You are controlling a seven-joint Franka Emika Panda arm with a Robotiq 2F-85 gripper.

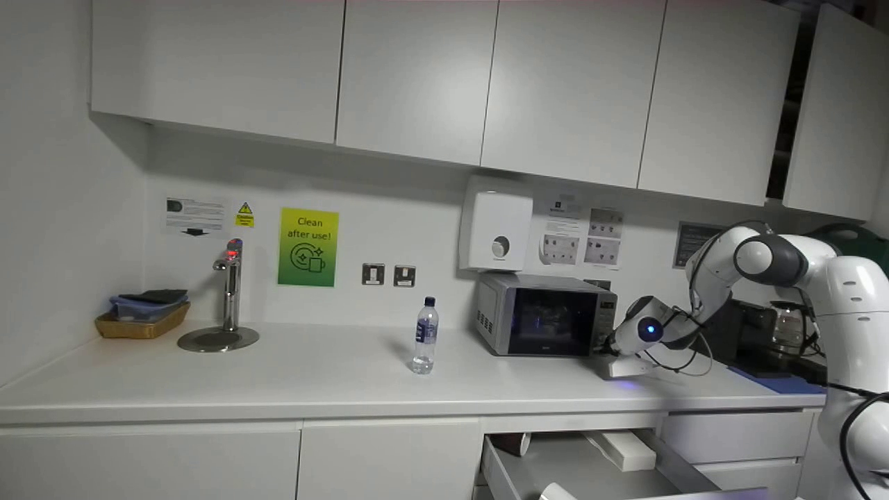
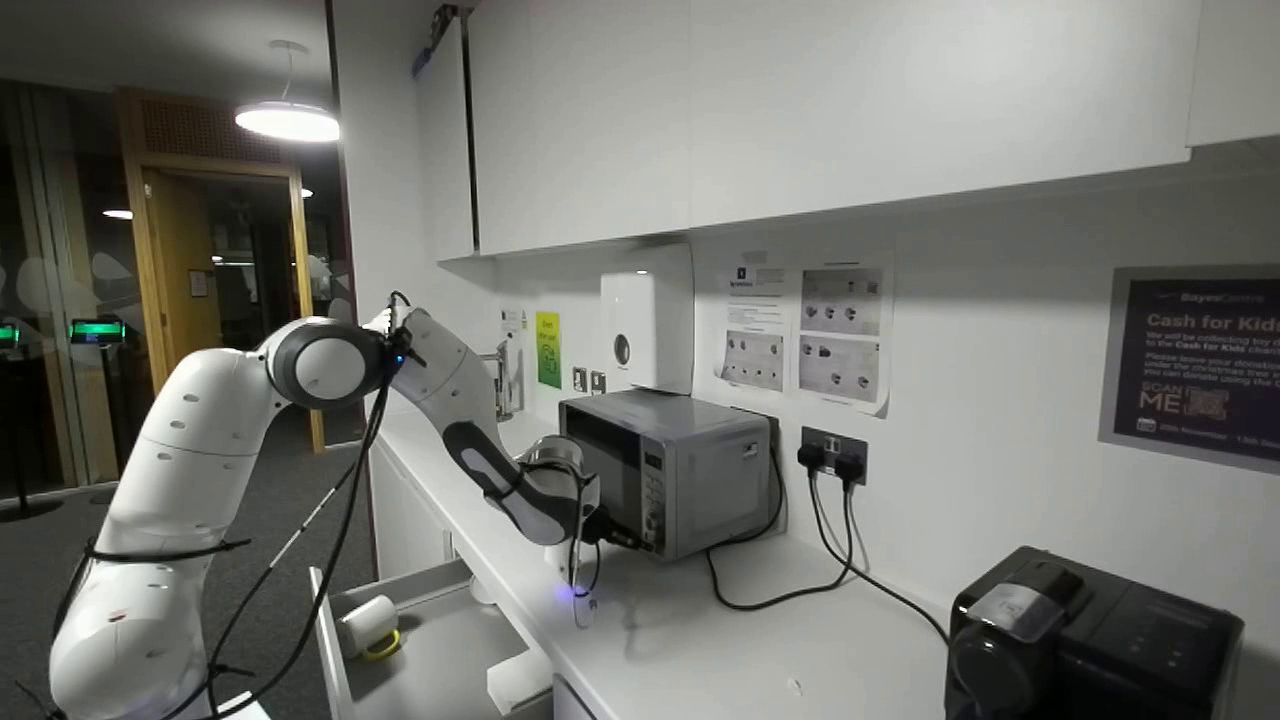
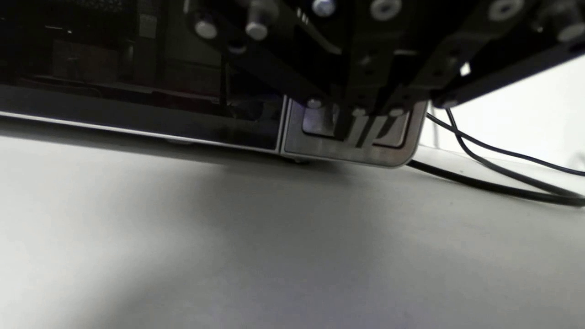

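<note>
The grey microwave (image 1: 546, 315) stands against the back wall, and its dark door (image 2: 618, 474) looks shut. At the lower right of its front is a large rectangular button (image 3: 319, 120), partly covered by my gripper in the wrist view. The gripper is shut, its narrow fingertips close together at the button, with nothing showing between them. Whether they touch or press it cannot be told. From the second exterior view, the gripper (image 2: 633, 540) reaches the bottom of the control panel (image 2: 654, 492).
A water bottle (image 1: 425, 337) stands left of the microwave. Below the counter an open drawer (image 1: 567, 479) holds mugs and a white box (image 1: 626, 450). Black cables (image 2: 780, 600) run behind the microwave toward a coffee machine (image 2: 1092, 636). The counter's left part is mostly clear.
</note>
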